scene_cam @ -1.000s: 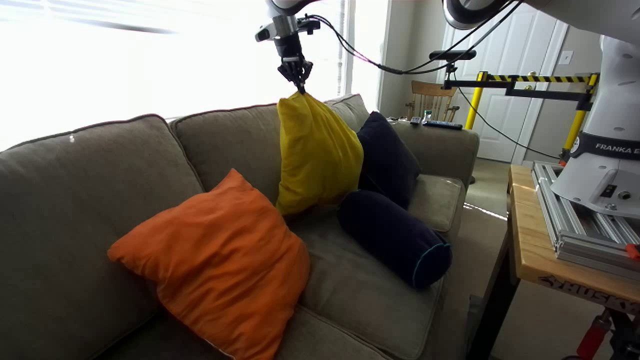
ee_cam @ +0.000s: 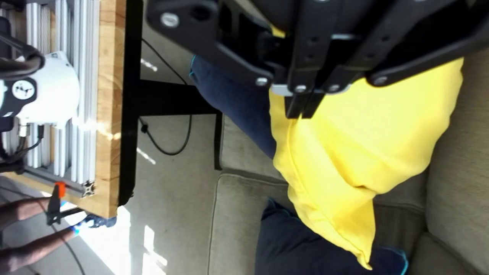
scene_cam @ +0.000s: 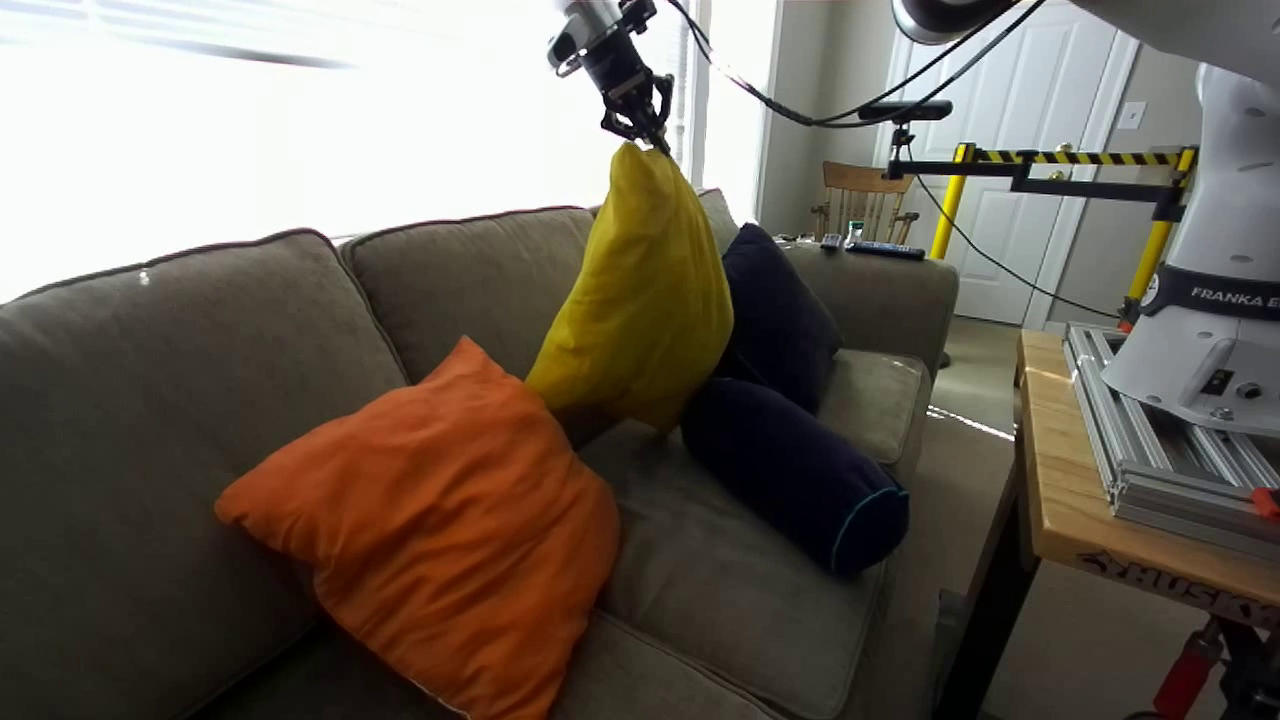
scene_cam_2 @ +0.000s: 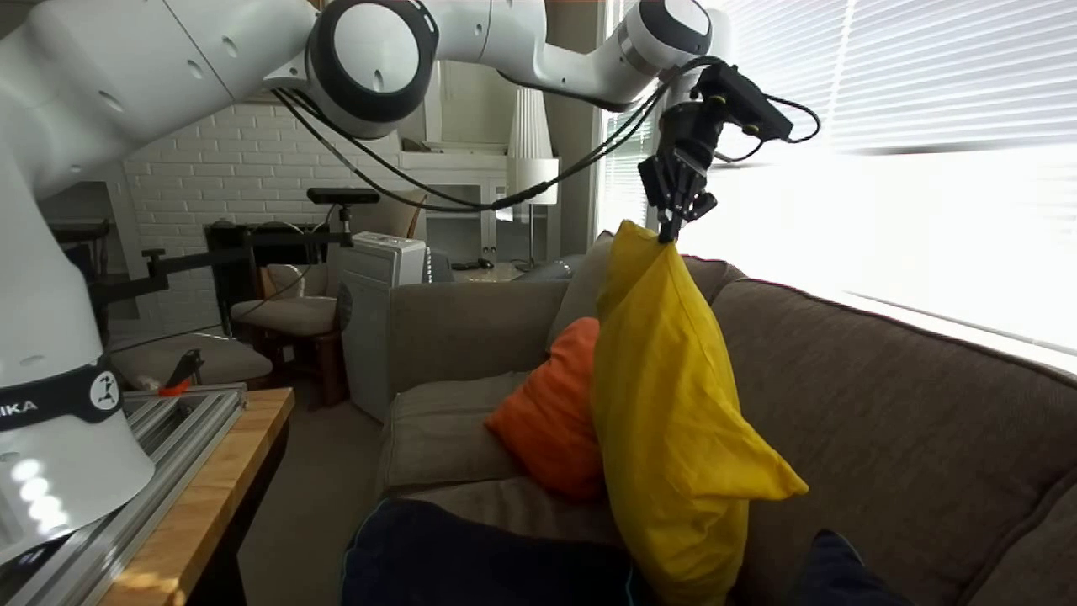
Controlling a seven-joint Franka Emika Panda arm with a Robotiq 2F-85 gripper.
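A yellow pillow (scene_cam: 642,294) hangs tall from its top edge under my gripper (scene_cam: 662,145), in front of the couch's backrest. In exterior view 2 the pillow (scene_cam_2: 661,404) droops below the gripper (scene_cam_2: 668,236), with one corner sticking out to the right. Seen from the wrist, my gripper is shut, its fingertips pinching the thin cloth of the yellow pillow (ee_cam: 366,146). How low the pillow's bottom sits against the seat is hard to tell.
An orange pillow (scene_cam: 444,516) leans at the couch's near end. A dark bolster (scene_cam: 792,474) lies across the seat, with a dark blue pillow (scene_cam: 777,314) behind it. The wooden workbench (scene_cam: 1086,516) stands across a floor gap. In the wrist view, a person's legs (ee_cam: 36,247) show beside it.
My gripper has risen and moved right in exterior view 1, tilting as it went. The yellow pillow has been pulled up with it and now hangs longer. The bolster has shifted very slightly.
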